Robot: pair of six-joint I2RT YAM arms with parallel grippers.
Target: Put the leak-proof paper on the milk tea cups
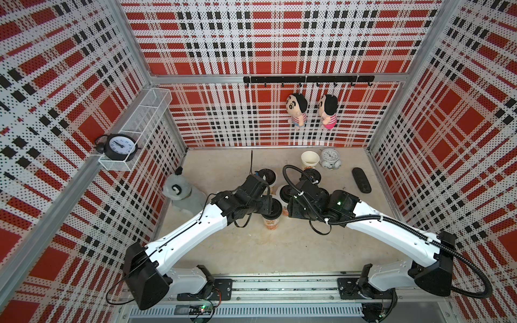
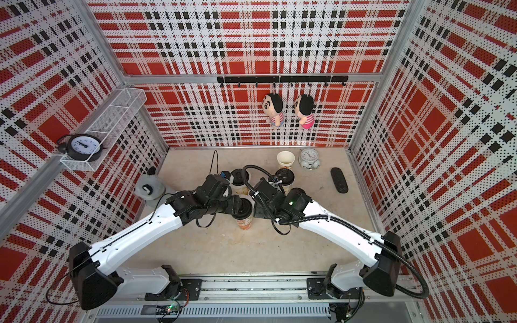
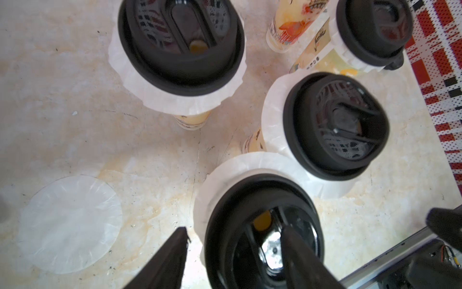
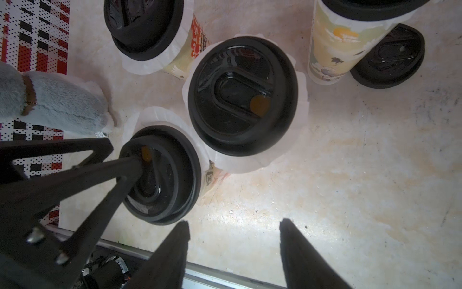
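Several milk tea cups with black lids stand grouped mid-table. White leak proof paper (image 3: 211, 187) shows as a rim under the nearest lid (image 3: 226, 231) in the left wrist view. My left gripper is open above that lid, its right finger overlapping the lid in view. A loose white paper disc (image 3: 69, 224) lies flat on the bare table to the left. My right gripper is open over bare table, nothing between its fingers. Beyond it, paper edges (image 4: 288, 139) jut out from under a large lid (image 4: 243, 96). The arms hide part of the group from above.
A loose black lid (image 4: 392, 55) lies beside a patterned cup (image 4: 332, 43). At the back are a pale paper cup (image 1: 310, 158) and a white clock (image 1: 330, 158), with a dark remote (image 1: 361, 180) to the right. A grey plush (image 1: 183, 191) sits left. The front table is clear.
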